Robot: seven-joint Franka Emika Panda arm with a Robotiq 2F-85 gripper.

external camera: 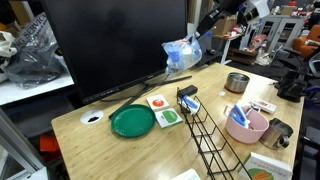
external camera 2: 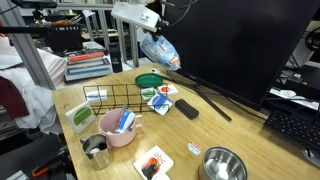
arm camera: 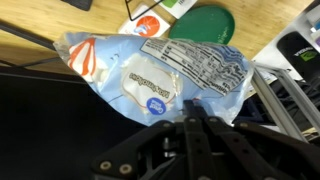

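Observation:
My gripper point(external camera 2: 155, 30) is shut on the thin top of a clear and light-blue plastic bag point(external camera 2: 161, 52). The bag hangs in the air in front of the black monitor point(external camera: 125, 40), clear of the table. In the wrist view the same bag point(arm camera: 165, 80) fills the middle, with a white and blue label and printed text; my fingertips point(arm camera: 195, 112) meet its lower edge.
On the table stand a green plate point(external camera: 132, 119), a black wire rack point(external camera: 206, 140), a pink bowl point(external camera: 246, 126) with a blue-white item, and a metal pot point(external camera: 238, 82). Several small cards lie near the rack. The left of the table is mostly bare.

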